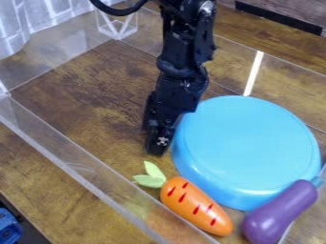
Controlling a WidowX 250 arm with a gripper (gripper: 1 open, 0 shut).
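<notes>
My black gripper (166, 132) reaches down from the top of the view and ends low over the dark wooden surface, at the left edge of a blue round object (242, 148). Whether its fingers are open or shut is too dark to tell. An orange toy carrot (193, 204) with pale green leaves lies in front of the gripper, and a purple toy eggplant (277, 213) lies at the lower right beside the blue object.
Clear plastic walls (90, 172) run along the left and front. The wooden floor (83, 91) left of the gripper is bare. A blue object (7, 229) sits at the lower left corner, outside the wall.
</notes>
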